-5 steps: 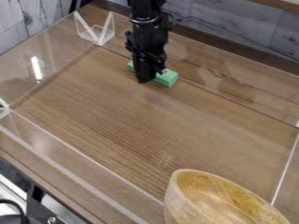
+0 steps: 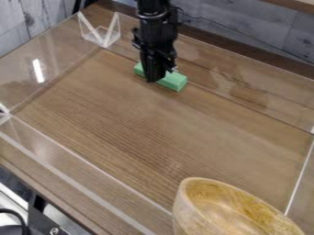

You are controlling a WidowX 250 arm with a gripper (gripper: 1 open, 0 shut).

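Note:
A green block [image 2: 172, 81] lies on the wooden surface near the top middle. My black gripper [image 2: 153, 70] is lowered over its left part, hiding some of it. Whether the fingers are open or shut on the block cannot be made out.
A large tan bowl [image 2: 227, 207] stands at the bottom right. Clear plastic brackets sit at the upper left and left edge. Walls bound the wooden surface [image 2: 147, 138] at the back, and its middle and right are clear.
My gripper has shifted very slightly up since a second ago, while the green block has stayed in place.

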